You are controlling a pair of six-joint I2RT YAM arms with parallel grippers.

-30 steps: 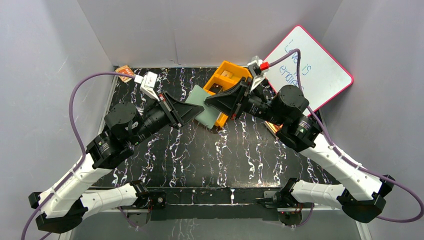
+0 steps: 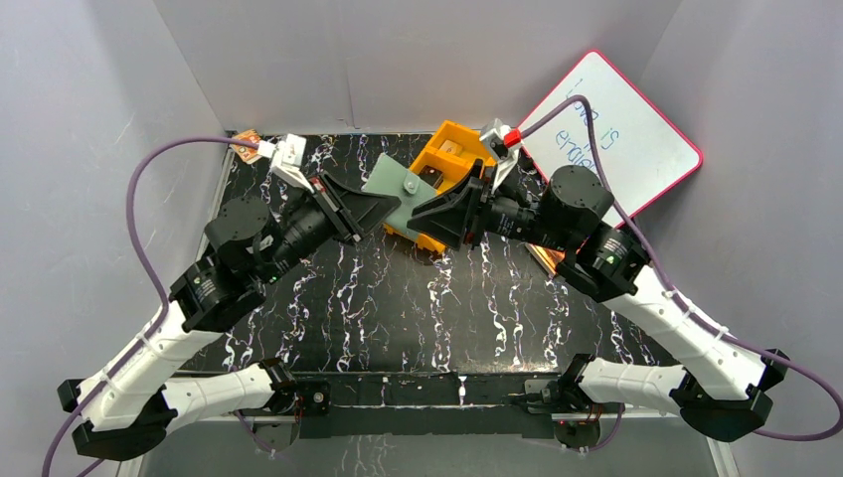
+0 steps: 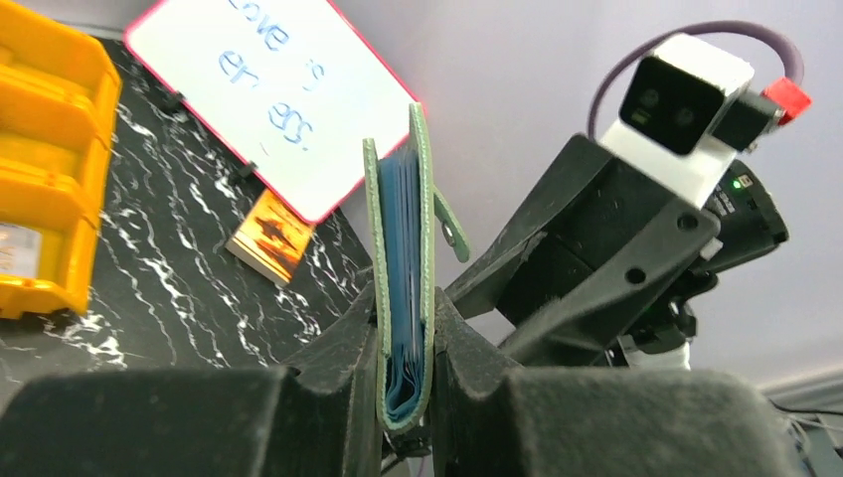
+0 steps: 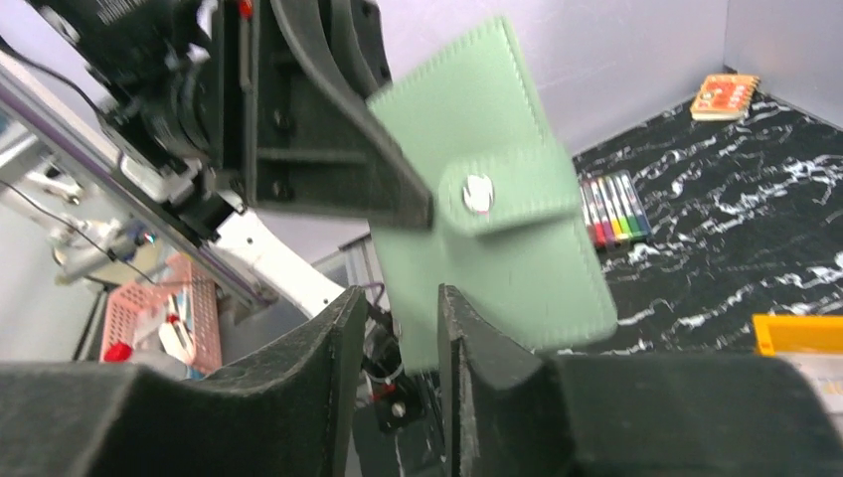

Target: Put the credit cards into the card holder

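The pale green card holder (image 2: 399, 195) is gripped by my left gripper (image 2: 396, 203), above the table. In the left wrist view, the holder (image 3: 427, 199) stands edge-on between the fingers, its blue inner sleeves (image 3: 400, 229) showing and its snap strap (image 3: 453, 234) sticking out to the right. My right gripper is slightly open beside the holder, with a narrow empty gap between its fingertips. The right wrist view shows the holder's face and the strap with its silvery snap (image 4: 478, 194). A pale card (image 3: 18, 250) lies in the orange tray (image 3: 91, 149).
Behind the grippers is the compartmented orange tray (image 2: 459, 132). A whiteboard (image 2: 636, 129) leans at the back right, with a small boxed item (image 3: 272, 237) near it. Colored pens (image 4: 613, 209) and an orange notebook (image 4: 724, 96) lie elsewhere. The front table is clear.
The right gripper has shifted slightly toward the front from the holder's side. The snap, hidden in the earliest top view, now shows on the holder. My left gripper still grips the holder, nearly unmoved.
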